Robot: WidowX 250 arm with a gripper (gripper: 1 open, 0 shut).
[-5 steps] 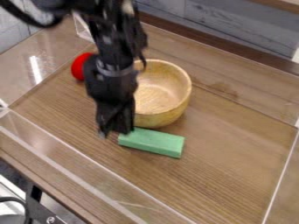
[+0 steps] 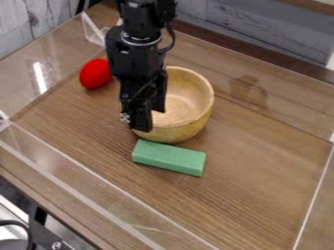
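Note:
My black gripper (image 2: 144, 113) hangs open over the left part of a yellow bowl (image 2: 194, 110), its fingertips low at the bowl's near-left side; whether they touch it I cannot tell. A green block (image 2: 169, 157) lies on the wooden table just in front of the bowl. A red round object (image 2: 96, 73) sits behind and left of the bowl, partly beside the arm.
The wooden table (image 2: 261, 186) is clear to the right and at the front. A clear strip or tray edge runs along the left side. A pale panelled wall stands behind.
The gripper has risen and moved back from low beside the green block, past the bowl's near edge, to over the bowl's left part.

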